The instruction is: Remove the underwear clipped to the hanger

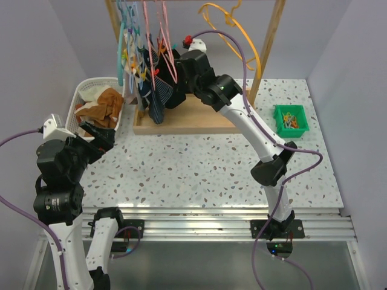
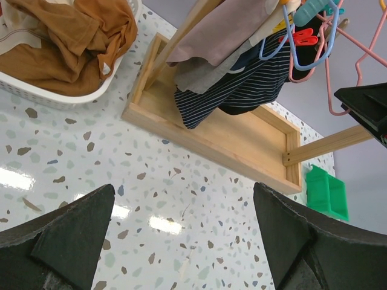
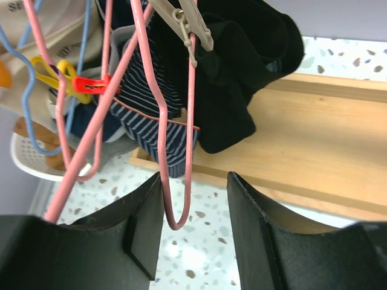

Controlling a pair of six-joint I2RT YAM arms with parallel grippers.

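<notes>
Black underwear (image 3: 233, 78) hangs among the hangers, a beige clothespin (image 3: 184, 27) at its upper edge beside a pink hanger (image 3: 162, 121). Striped underwear hangs just left of it and shows in the left wrist view as dark cloth with thin stripes (image 2: 233, 90). My right gripper is part open below the black cloth. The pink hanger's looped end hangs by its left finger, and no cloth shows between the fingers. From above, the hangers partly hide that gripper's tips. Over the table's left side, my left gripper (image 1: 101, 138) is open and empty.
A white basket (image 1: 77, 109) of brown cloth stands at the back left. The wooden rack base (image 1: 199, 118) lies under the hangers. On the right is a green bin (image 1: 283, 112) with clothespins. The speckled table (image 1: 181, 175) is clear in front.
</notes>
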